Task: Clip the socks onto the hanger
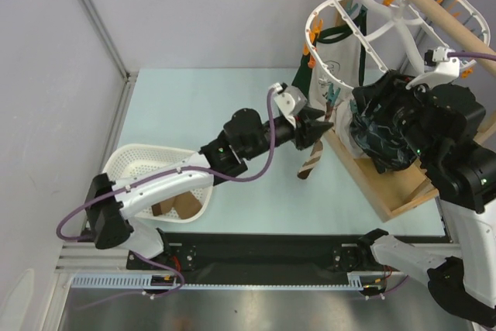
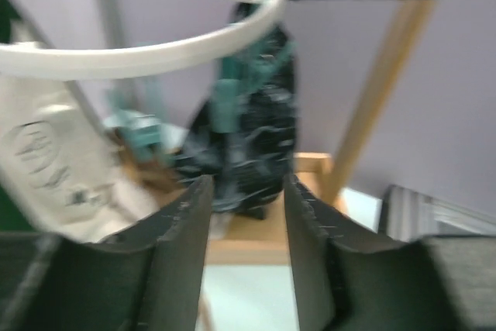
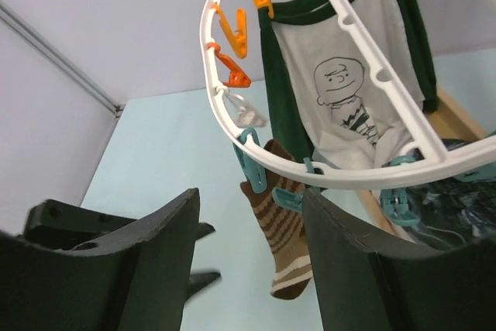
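Observation:
A white ring hanger with orange and teal clips hangs from a wooden rod at the upper right. One brown striped sock dangles below the rim; in the right wrist view its upper end meets a teal clip. My left gripper is just left of that sock in the top view. Its fingers stand apart in the left wrist view with nothing between them. The right gripper is open under the rim, the sock hanging beyond its fingers, with no sock gripped.
A white basket on the left holds brown socks. A cloth with a cartoon figure and dark items hang from the hanger above a wooden base. The table's middle is clear.

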